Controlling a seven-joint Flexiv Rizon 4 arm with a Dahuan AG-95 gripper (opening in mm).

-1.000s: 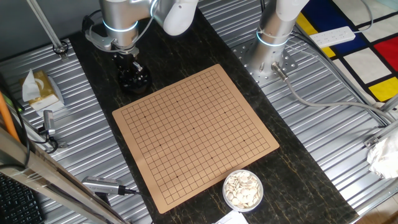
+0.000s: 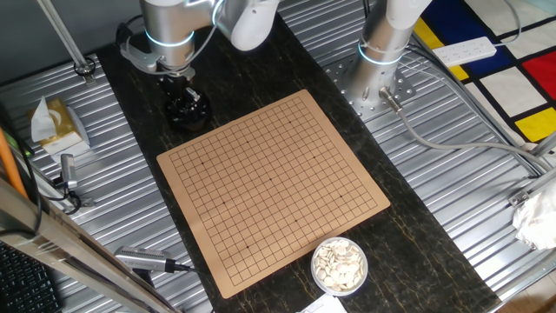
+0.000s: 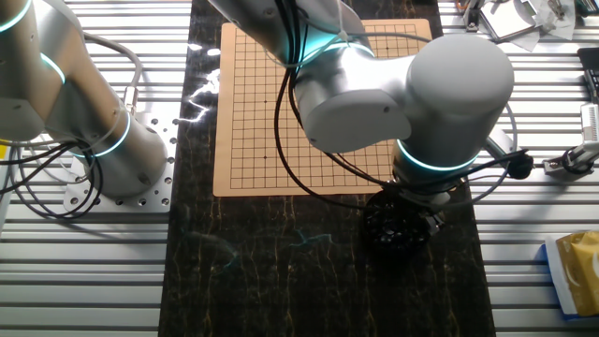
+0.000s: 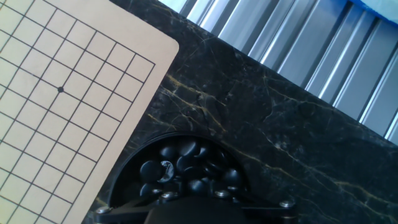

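Black round stones (image 4: 187, 148) fill part of a dark bowl (image 4: 239, 154) in the wrist view, beside one corner of the wooden grid board (image 4: 129, 37). My gripper reaches down over the near side of this bowl, its tips dark against the stones. Whether a stone sits between the fingers is hidden, and how far apart they stand does not show. From exterior view 1 the arm comes straight down onto the bowl (image 2: 200, 113), off the board's far left corner. No stones lie on the board (image 2: 269, 187) there.
A clear tub of white stones (image 2: 340, 266) stands at the board's near right corner. A tissue box (image 2: 61, 130) is off to the left. My arm's base (image 2: 373, 83) occupies the right side. Bare dark tabletop (image 3: 271, 271) lies beside the bowl.
The gripper shifts very slightly at the bowl. The board and the white stones stay where they were.
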